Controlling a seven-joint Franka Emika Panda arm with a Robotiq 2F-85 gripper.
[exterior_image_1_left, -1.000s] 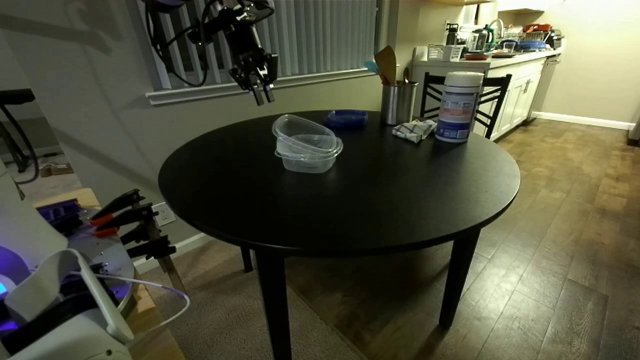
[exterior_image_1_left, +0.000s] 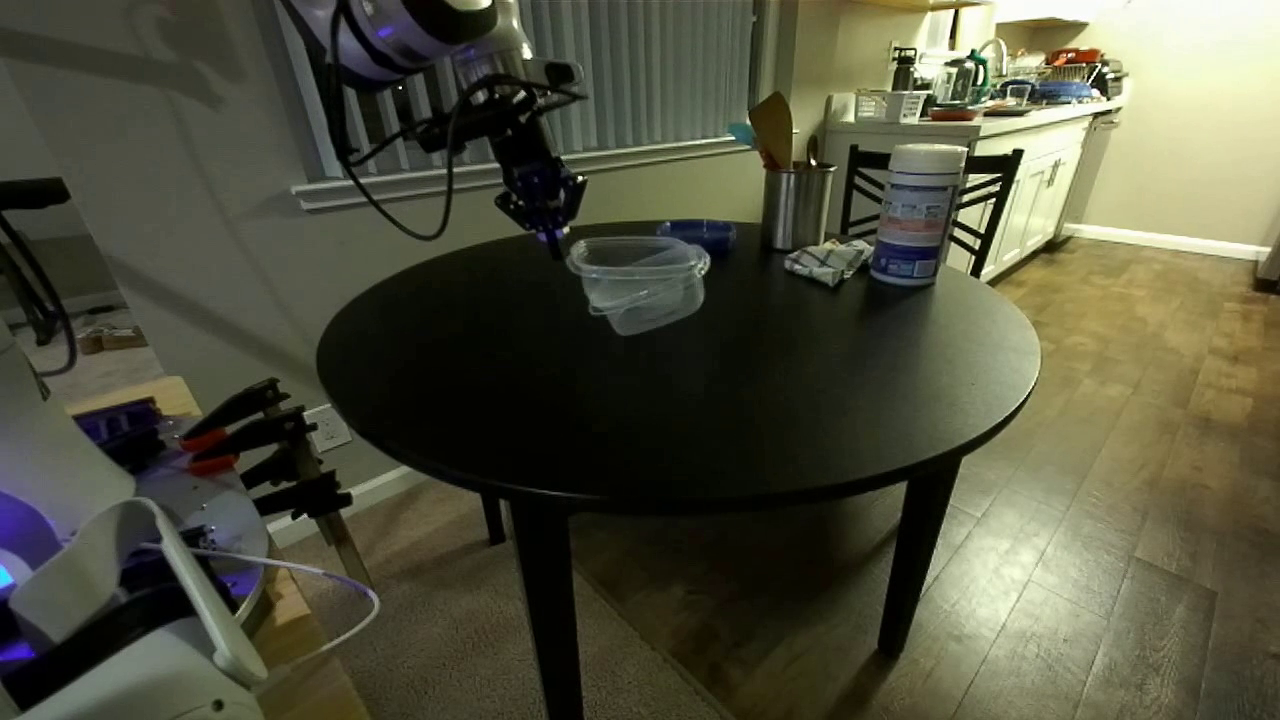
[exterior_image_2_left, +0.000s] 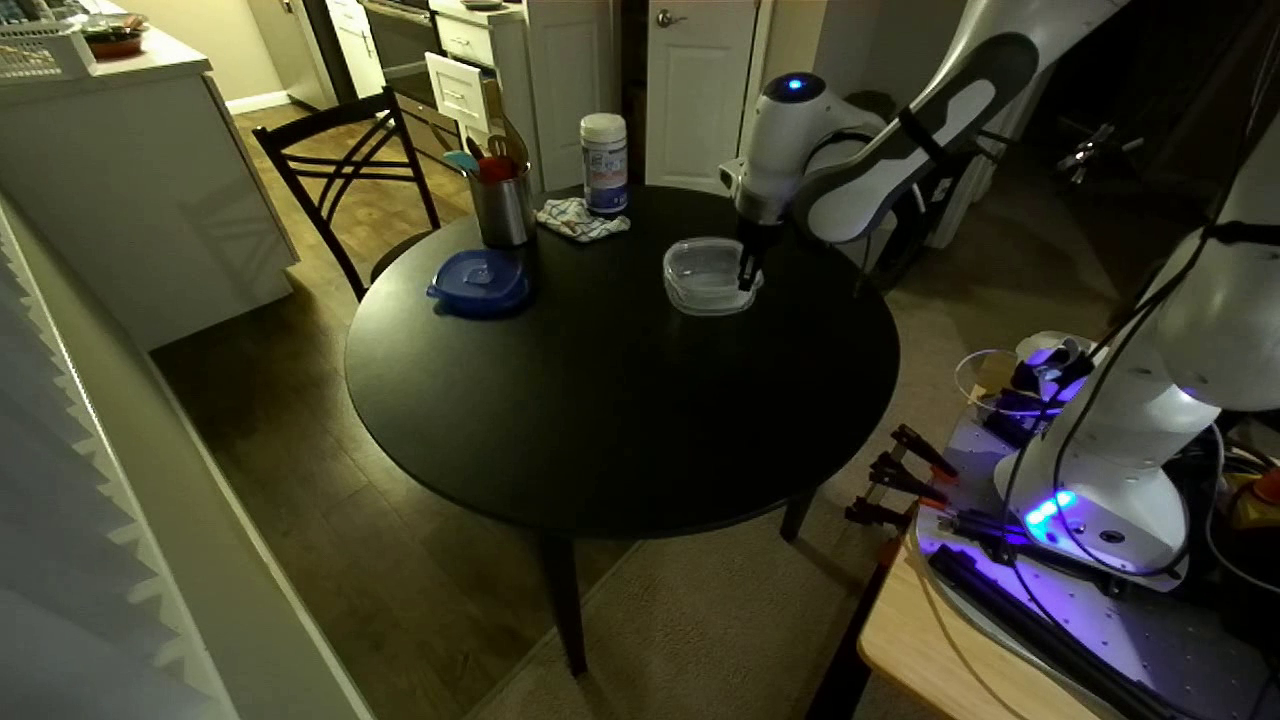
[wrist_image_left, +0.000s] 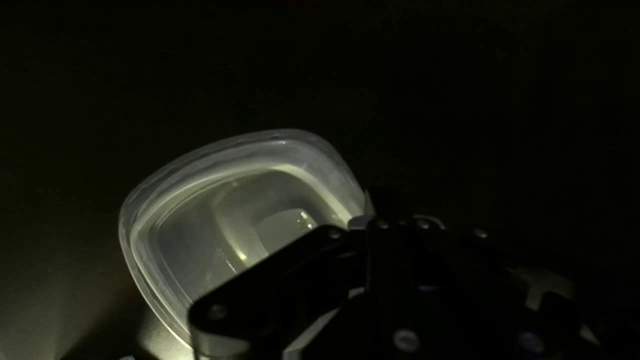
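Observation:
Two clear plastic containers (exterior_image_1_left: 643, 284) are on the black round table, one resting in the other, and look tilted in exterior view 1. From exterior view 2 the clear containers (exterior_image_2_left: 705, 286) sit toward the arm's side of the table. My gripper (exterior_image_1_left: 555, 248) points down, shut, its fingertips at the containers' near rim. In exterior view 2, the gripper (exterior_image_2_left: 749, 283) overlaps their right edge. Much of the containers' lower right is covered by the dark gripper in the wrist view, where the clear container (wrist_image_left: 240, 222) shows its inside. Whether the thin rim lies between the fingers is hidden.
A blue lid (exterior_image_2_left: 480, 283) lies toward the window side. The steel utensil holder (exterior_image_1_left: 797, 206), a checked cloth (exterior_image_1_left: 828, 260) and a white-capped wipes canister (exterior_image_1_left: 918, 216) stand along the table's far part. The table's front half (exterior_image_1_left: 672, 420) is bare.
My gripper has come down to the containers' rim and its fingers have closed. The upper container, tilted up before, now sits more level, and both have shifted right in exterior view 1.

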